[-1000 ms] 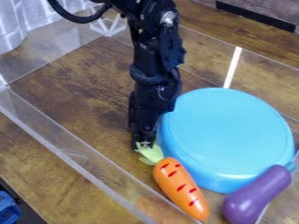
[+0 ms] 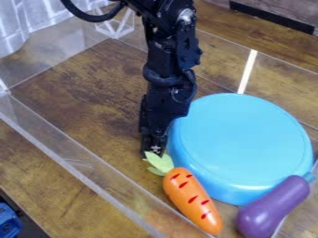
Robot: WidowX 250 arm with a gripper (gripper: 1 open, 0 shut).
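Note:
My gripper (image 2: 154,147) is low over the wooden surface, its tip at the green leaves of an orange toy carrot (image 2: 191,197), touching or just above them at the left edge of a light blue round lid-like object (image 2: 236,139). The dark arm hides much of the gripper, and I cannot tell whether it is open or shut. A purple toy eggplant (image 2: 273,209) lies at the lower right against the blue object.
A clear plastic edge runs diagonally across the lower left, with a dark blue item (image 2: 6,223) beyond it. The wooden surface (image 2: 74,93) is free to the left and behind.

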